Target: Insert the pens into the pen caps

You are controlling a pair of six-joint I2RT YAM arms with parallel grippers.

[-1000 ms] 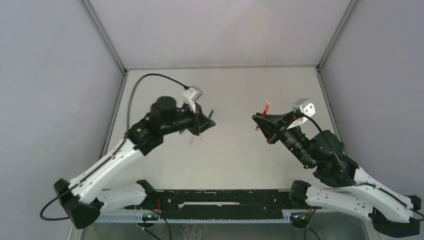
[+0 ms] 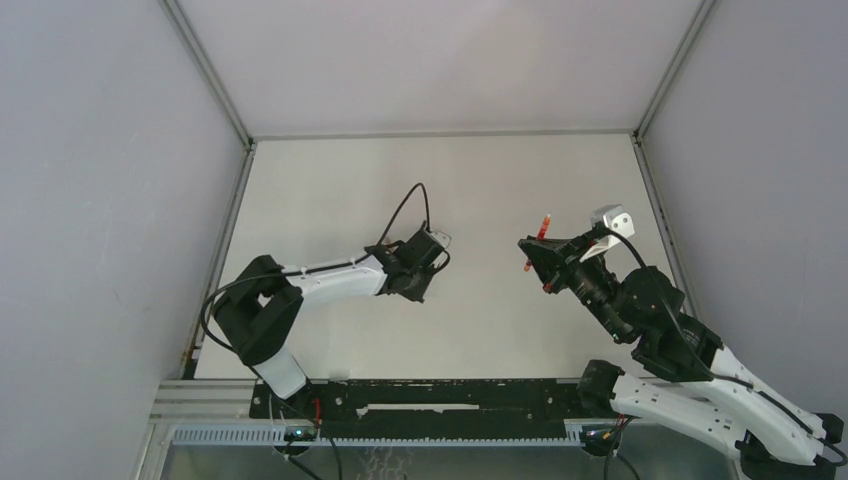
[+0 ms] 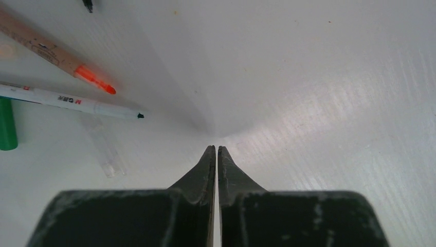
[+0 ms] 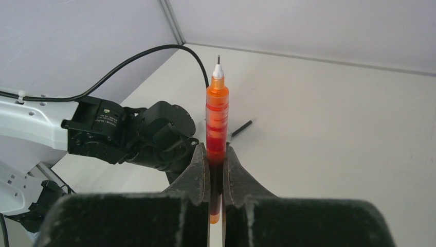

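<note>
My right gripper is shut on an orange-red pen (image 4: 217, 118), held upright with its white nib section at the top. My left gripper points down at the table with fingertips shut; nothing clear shows at the tips. In the left wrist view, an orange pen (image 3: 56, 56), a white pen (image 3: 61, 100), a green cap (image 3: 6, 123), a clear cap (image 3: 100, 146) and a dark tip (image 3: 88, 5) lie left of the left gripper. The left arm covers most of these in the top view.
The white table (image 2: 480, 330) is clear at its back, right and front middle. Side walls and a back wall enclose it. A dark rail (image 2: 450, 395) runs along the front edge. The left arm's cable (image 2: 420, 185) arches above the table.
My left arm has folded inward, its wrist moving right and down toward the front over the pens. The right gripper, still with its pen, has shifted slightly right and toward the front.
</note>
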